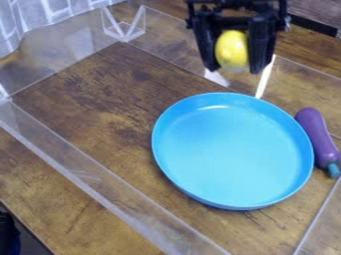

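Observation:
My gripper, black and blurred, hangs at the top of the view, shut on a yellow oval object. Below it a large blue plate rests on the wooden table. A purple eggplant-like object with a teal end lies just right of the plate.
Clear plastic walls border the table at the left and front. The wooden surface left of the plate is bare. A white cloth shows at the top left corner.

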